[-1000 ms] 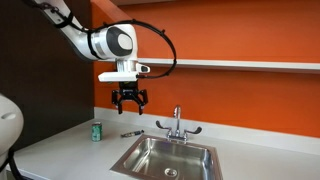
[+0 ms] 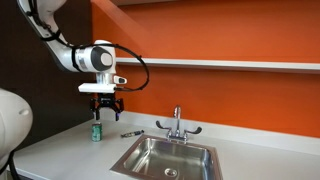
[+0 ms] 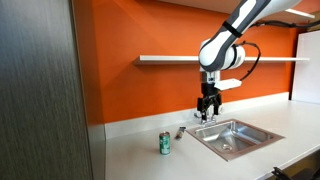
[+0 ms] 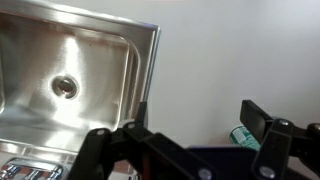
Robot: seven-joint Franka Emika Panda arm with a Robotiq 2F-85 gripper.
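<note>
A green can (image 2: 97, 131) stands upright on the white counter at the left in exterior view 1; in exterior view 2 the same can (image 3: 165, 143) shows left of the sink. My gripper (image 2: 106, 109) is open above the counter, apart from the can, with nothing between its fingers. In the wrist view the gripper has its fingers spread wide, and part of the can (image 4: 243, 137) shows behind the right finger. A small dark object with a light end (image 2: 132, 133) lies on the counter between can and sink.
The steel sink (image 2: 128, 163) is set into the counter to the right, with a tall faucet (image 2: 177, 122) and side handles behind it. A white shelf (image 2: 220, 65) runs along the orange wall. Bare counter (image 3: 130, 165) lies around the can.
The arm has swung left in exterior view 1, away from the sink side and towards the can, and the gripper has come down slightly. The can and the small object have stayed put.
</note>
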